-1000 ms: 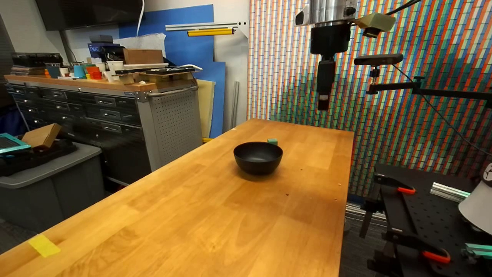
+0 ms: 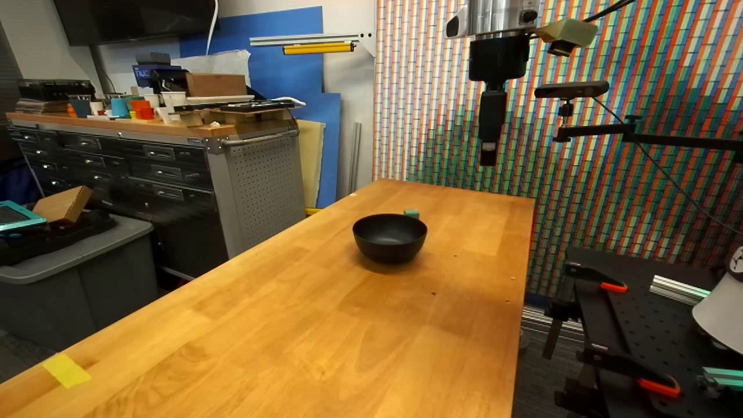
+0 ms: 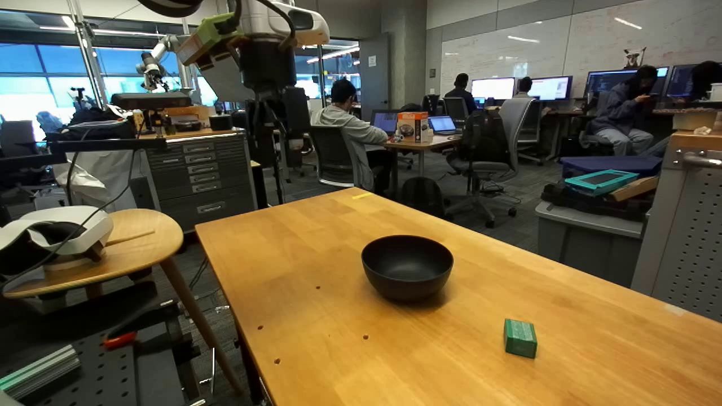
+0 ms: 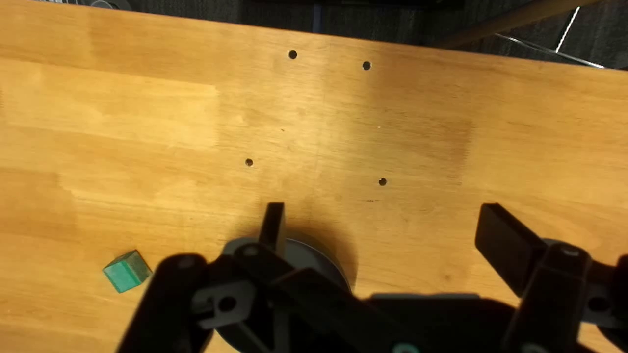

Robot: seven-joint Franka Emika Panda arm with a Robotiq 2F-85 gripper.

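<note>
A round black bowl [image 3: 407,267] stands upright on the wooden table, and the part of its inside that shows is empty. The green block [image 3: 520,338] lies on the bare wood a short way from it; in exterior view 1 the bowl [image 2: 390,240] partly hides the block [image 2: 411,213]. High above the tabletop hangs my gripper [image 2: 489,153], clear of both things. From the wrist, its fingers stand wide apart with only table and part of the bowl showing between them, so the gripper is open. There, the block [image 4: 127,271] shows at lower left, while the fingers cover much of the bowl [image 4: 315,259].
The wooden table [image 2: 299,334] is otherwise bare, apart from small holes and a strip of yellow tape [image 2: 67,370] near one edge. A camera on a black arm [image 2: 572,89] stands off the table's side. Beside the table is a black perforated bench [image 2: 648,313].
</note>
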